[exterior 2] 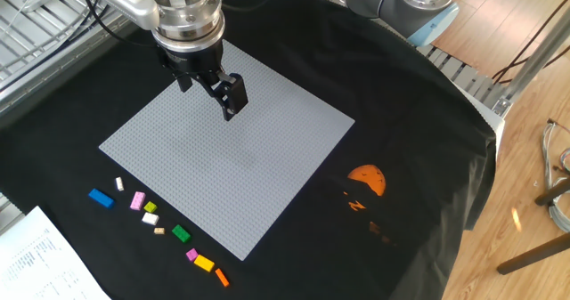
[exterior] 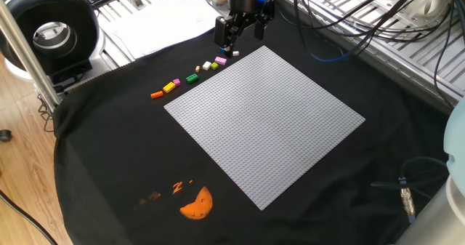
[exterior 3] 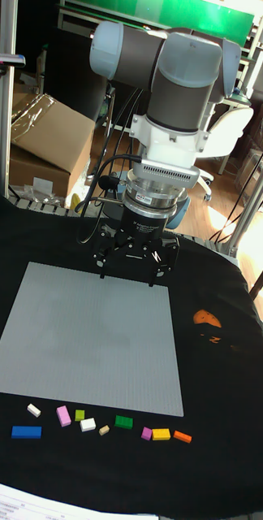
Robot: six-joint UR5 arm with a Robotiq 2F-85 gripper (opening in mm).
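Observation:
My gripper (exterior 3: 127,279) stands open high above the middle part of the grey baseplate (exterior 3: 80,334), with nothing between its spread fingers. In exterior view 2 the gripper (exterior 2: 207,102) hides part of that plate (exterior 2: 267,149). A row of small bricks lies on the cloth along the plate's opposite edge: a blue brick (exterior 3: 26,431), a small white one (exterior 3: 34,410), a pink one (exterior 3: 63,416), a lime one (exterior 3: 79,415), another white one (exterior 3: 88,425), a tan one (exterior 3: 104,430), a green one (exterior 3: 123,423), a magenta one (exterior 3: 147,433), a yellow one (exterior 3: 161,434) and an orange one (exterior 3: 183,436).
The baseplate is bare. Black cloth (exterior: 109,158) covers the table and carries a flat orange print (exterior: 196,203). Paper sheets (exterior: 163,27) lie beyond the bricks. Cables (exterior: 341,34) hang over the metal rack at one side.

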